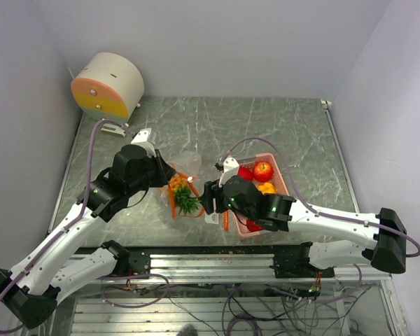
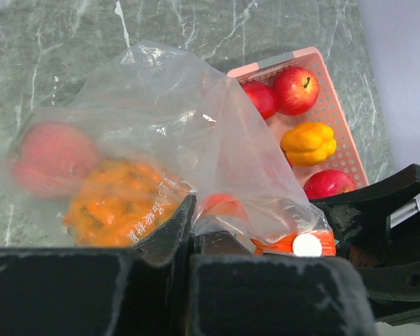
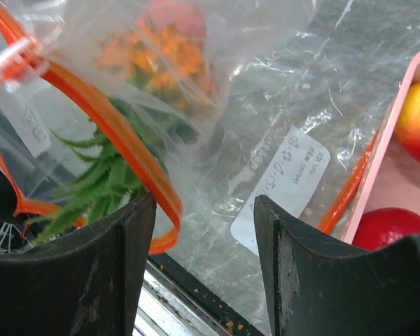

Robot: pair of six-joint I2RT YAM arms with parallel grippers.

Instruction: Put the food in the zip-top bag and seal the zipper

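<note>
The clear bag with an orange zipper rim (image 1: pixel 172 203) lies with its mouth spread open toward the front. Inside show a toy pineapple, its green leaves (image 1: pixel 185 201) at the mouth, and a red round food (image 2: pixel 56 157). My left gripper (image 1: pixel 172 172) is shut on the bag's edge, near the orange zipper slider (image 2: pixel 294 243). My right gripper stands open at the right of the mouth. Its left finger (image 3: pixel 136 234) is close beside the orange rim; whether they touch I cannot tell.
A pink basket (image 1: pixel 283 183) holds red apples and a yellow pepper (image 2: pixel 308 143), partly under my right arm. A white label (image 3: pixel 283 185) shows near the bag's mouth, with an orange strip (image 3: pixel 348 187) beside the basket. Far back, the counter (image 1: pixel 266 119) is clear except for a bread box at the left.
</note>
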